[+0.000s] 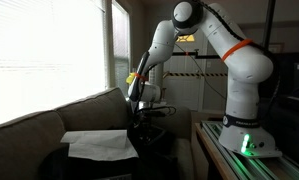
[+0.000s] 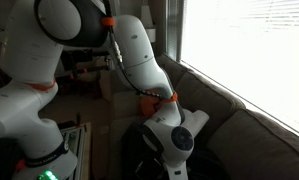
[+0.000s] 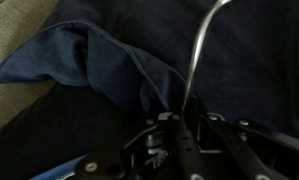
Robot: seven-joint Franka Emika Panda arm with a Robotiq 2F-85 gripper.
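Note:
In the wrist view my gripper is shut on a thin, shiny, curved metal piece [image 3: 200,45], which runs up to the top edge of the view. Its other end is hidden among the fingers, and I cannot tell what it belongs to. Dark navy cloth [image 3: 239,60] lies under and around it, with a raised fold [image 3: 64,55] to the left. From outside, my gripper is low over the sofa seat among dark cloth, and its fingertips are too dark to make out.
A white sheet [image 1: 99,145] lies on the dark pile nearer the camera. The sofa backrest [image 1: 29,135] stands behind, below the window. A table edge [image 1: 217,150] runs beside the arm's base. Beige fabric [image 3: 14,45] shows at the wrist view's left.

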